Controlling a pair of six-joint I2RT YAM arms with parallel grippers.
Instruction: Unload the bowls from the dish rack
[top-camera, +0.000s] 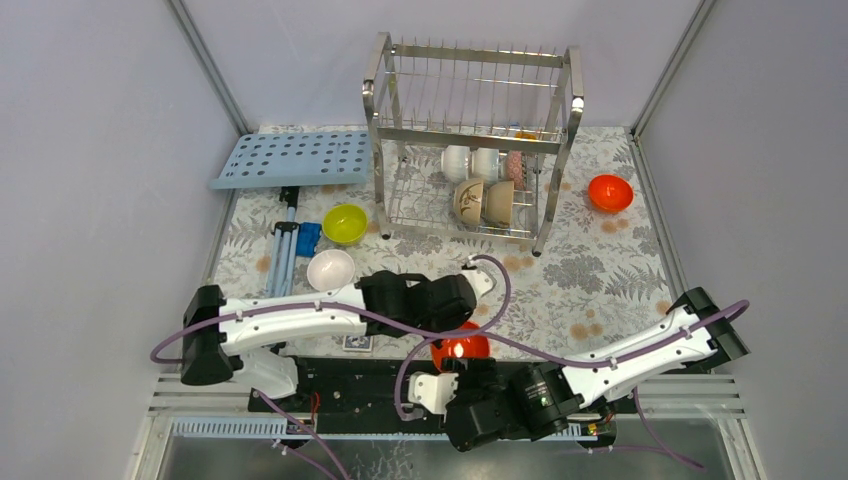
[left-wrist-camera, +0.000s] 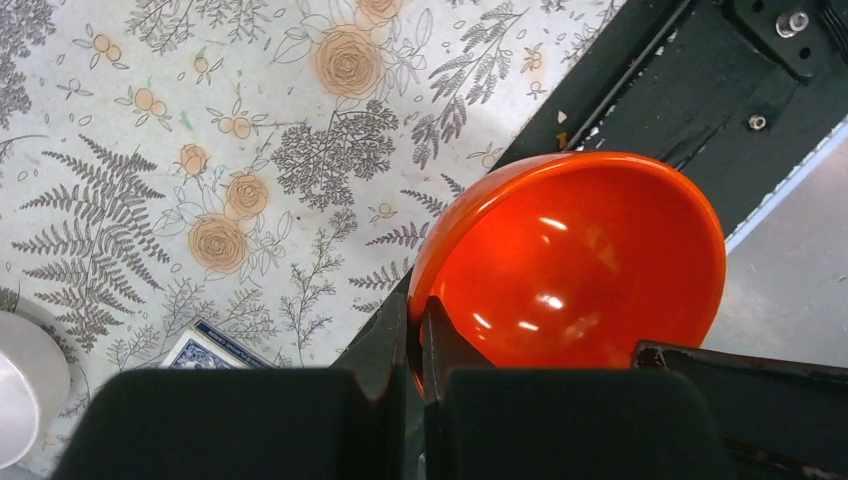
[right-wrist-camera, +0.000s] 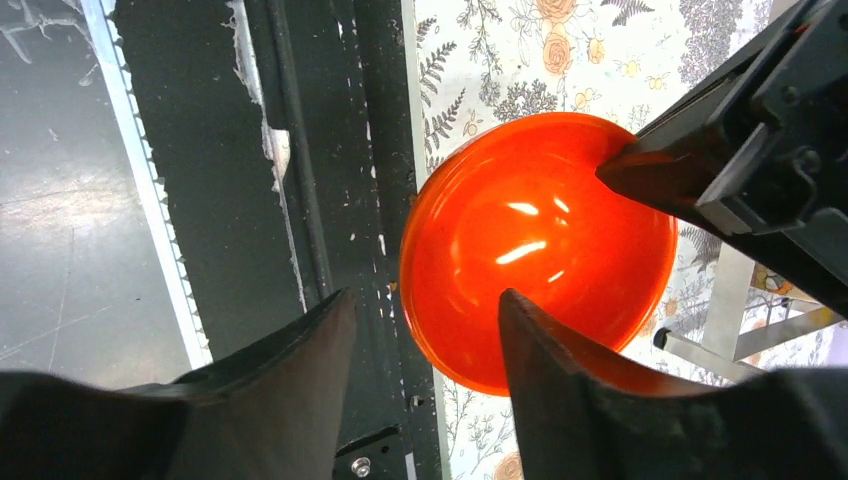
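An orange bowl is held over the table's front edge, its inside facing the wrist cameras. My left gripper is shut on its rim. My right gripper stands open at the other side of the bowl, one finger outside the rim and the other overlapping the bowl's inside. Contact there cannot be made out. In the rack, a patterned brown bowl and a tan bowl stand on edge, with white bowls and a pink one behind them.
A green bowl and a white bowl rest left of the rack; another orange bowl is at right. A blue perforated board and a folded tripod occupy the left. The table's right front is clear.
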